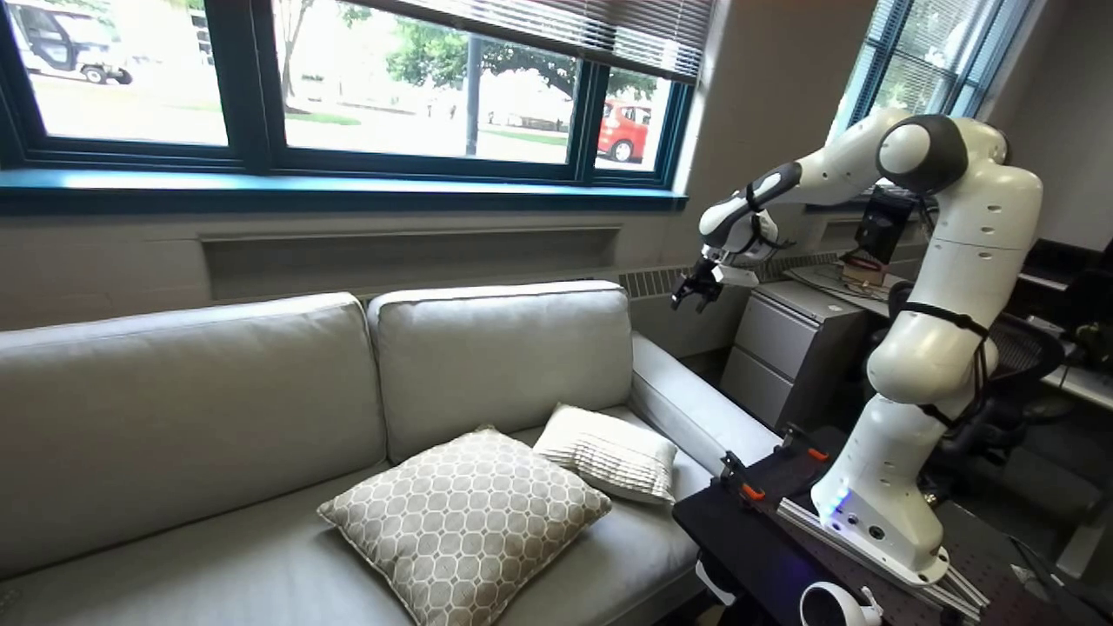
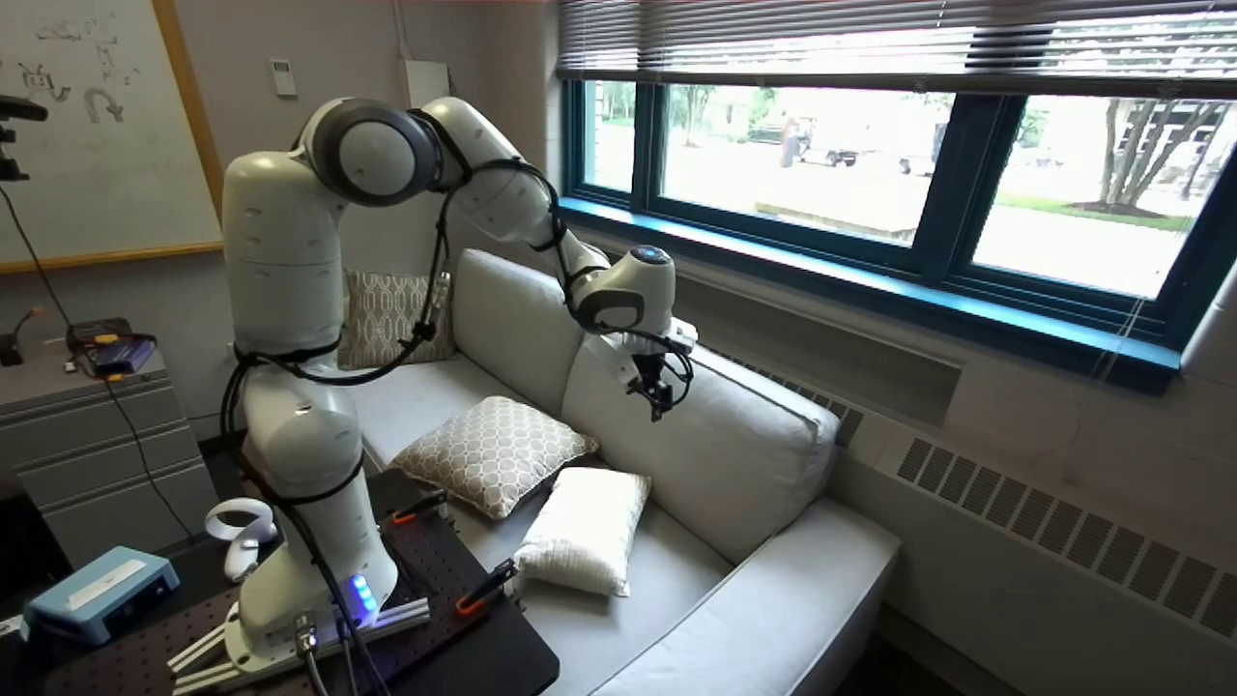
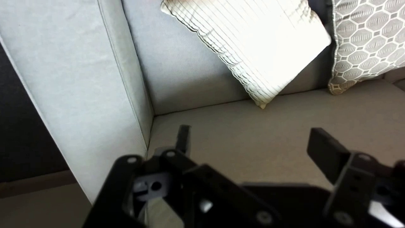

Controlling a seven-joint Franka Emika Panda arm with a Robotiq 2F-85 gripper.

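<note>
My gripper is open above the sofa, and only bare sofa back shows between its spread fingers in the wrist view. A small white ribbed pillow lies on the seat near the armrest; the wrist view has this white pillow at the top, apart from the fingers. Beside it rests a larger pillow with a beige octagon pattern, whose edge shows at the upper right of the wrist view. In the second exterior view the gripper hangs in front of the back cushion, higher than both pillows.
The grey sofa has an armrest at the end by the white pillow. Another patterned pillow leans at the far end. Orange-tipped clamps stick up at the table edge near my base. A window sill runs behind the sofa.
</note>
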